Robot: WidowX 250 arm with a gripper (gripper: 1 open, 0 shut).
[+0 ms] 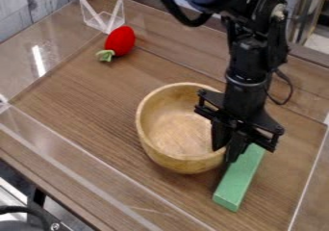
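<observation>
My black gripper [240,133] is low at the right rim of a wooden bowl [176,124], over the upper end of a green block [236,189] lying right of the bowl. It is part open, with the rim between its fingers.
A red object [117,43] with a green part lies at the upper left, beside a clear wire-like holder [104,15]. The left side and middle back of the wooden table [58,119] are otherwise clear.
</observation>
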